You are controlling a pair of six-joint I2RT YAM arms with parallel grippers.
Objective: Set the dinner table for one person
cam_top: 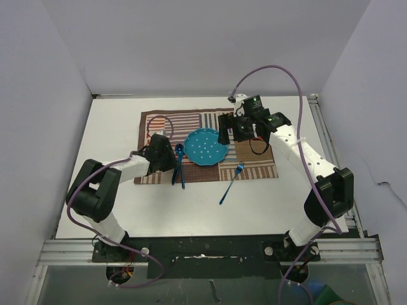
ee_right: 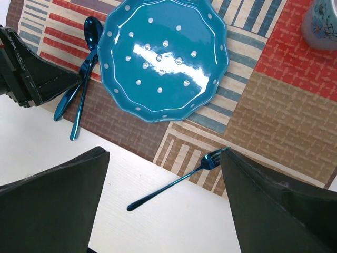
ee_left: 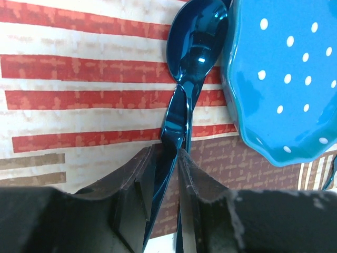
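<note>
The blue dotted plate (cam_top: 205,147) sits mid-placemat. At its left, the spoon (ee_left: 195,39) and knife (ee_left: 160,190) lie crossed and overlapping, the knife's upper part mostly under the spoon. My left gripper is down over the knife, open a little, with the knife running between its fingertips. My right gripper hangs open above the right side, nothing held. The fork (ee_right: 205,163) lies diagonally to the lower right of the plate, partly on the placemat, its handle on the white table.
A patterned cup (ee_right: 321,23) stands at the placemat's back right, hidden under the right arm in the top view. The white table (cam_top: 178,210) is clear along the front and at the left.
</note>
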